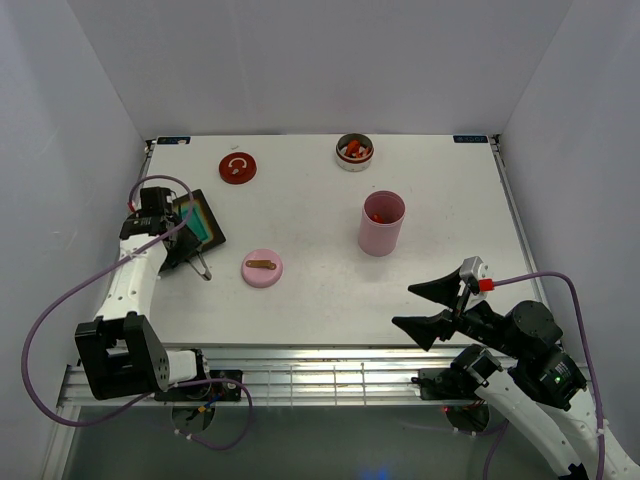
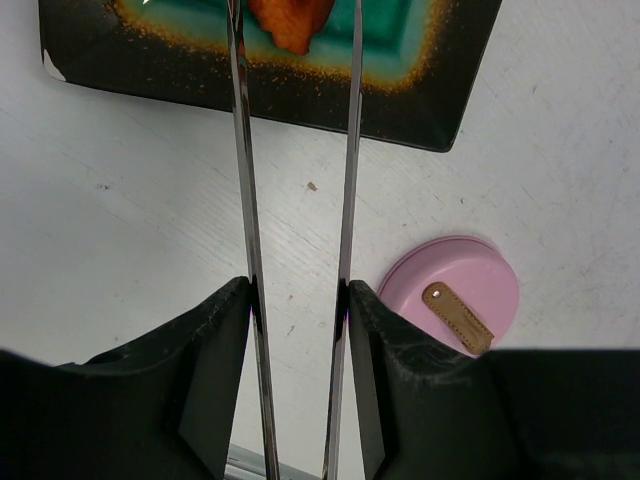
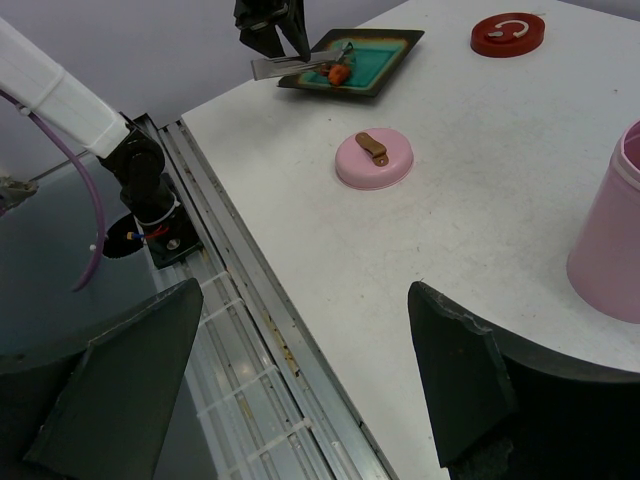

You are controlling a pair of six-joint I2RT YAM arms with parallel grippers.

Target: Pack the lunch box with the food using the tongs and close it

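Observation:
My left gripper grips metal tongs (image 2: 246,180), whose arms reach over the black-and-teal square plate (image 1: 208,215) at the table's left. An orange fried piece (image 2: 290,20) lies on the plate between the tong arms; whether they pinch it is unclear. My right gripper (image 1: 415,310) stands open and empty at the front right. A pink lid (image 1: 262,270) with a brown handle lies right of the plate. A small round container (image 1: 355,160) with food is at the back, and a pink cylinder (image 1: 378,235) with something red inside stands right of centre.
A red lid (image 1: 237,170) lies at the back left. The table's right (image 1: 460,200) is clear. A metal rail (image 1: 310,370) runs along the front edge, and grey walls bound the sides and back.

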